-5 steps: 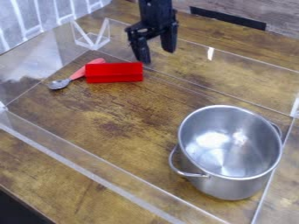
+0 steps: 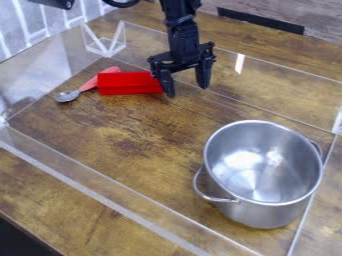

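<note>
My black gripper point(image 2: 182, 73) stands open at the upper middle, low over the wooden table point(image 2: 134, 170), its fingers at the right end of a red block point(image 2: 130, 82); whether they touch it I cannot tell. A spoon point(image 2: 70, 94) with a reddish handle lies just left of and partly behind the block.
A large steel pot point(image 2: 261, 175) with handles stands at the lower right. Clear panels edge the workspace on the left and right. The middle and lower left of the table are bare.
My gripper has come down and toward the viewer, closer to the red block. The block, spoon and pot look unmoved.
</note>
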